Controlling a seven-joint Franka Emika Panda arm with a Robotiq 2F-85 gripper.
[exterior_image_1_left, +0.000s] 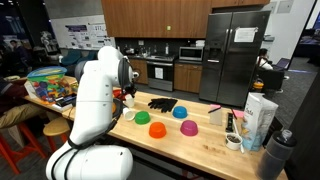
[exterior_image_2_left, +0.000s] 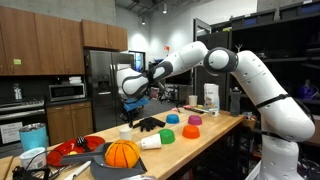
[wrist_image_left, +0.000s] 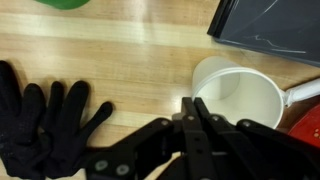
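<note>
In the wrist view a white cup (wrist_image_left: 238, 95) stands on the wooden table, its opening facing the camera. My gripper comes in from the bottom, its dark fingers close together over the cup's left rim. It looks shut on that rim, though the fingers hide the contact itself. In exterior view 2 a white cup (exterior_image_2_left: 125, 132) stands behind the orange ball, and the arm reaches in from the right above the table.
Black gloves (wrist_image_left: 45, 125) lie left of the cup and a dark tray (wrist_image_left: 275, 25) lies to its upper right. A green item (wrist_image_left: 65, 3) is at the top edge. An orange ball (exterior_image_2_left: 123, 154) and a white container (exterior_image_2_left: 150, 142) sit close by. Bare wood separates gloves and cup.
</note>
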